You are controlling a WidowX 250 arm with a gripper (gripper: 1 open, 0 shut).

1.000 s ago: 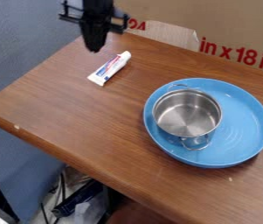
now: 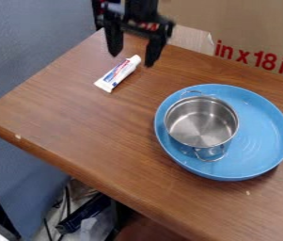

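Observation:
My black gripper (image 2: 133, 47) is at the top of the camera view, open, its two dark fingers apart with nothing seen between them. It is above and just behind a white toothpaste tube (image 2: 117, 74), which lies on the wooden table. A steel pot (image 2: 201, 123) sits on a round light-blue plate (image 2: 263, 131) at the right.
The wooden table (image 2: 93, 122) is clear at the left and front. A cardboard box (image 2: 254, 33) stands behind it. The table's left edge drops to a blue-grey surface and some dark clutter below.
My gripper has moved right and down from the top edge, nearer the tube, and its fingers now show spread apart. The tube, pot and plate have not moved.

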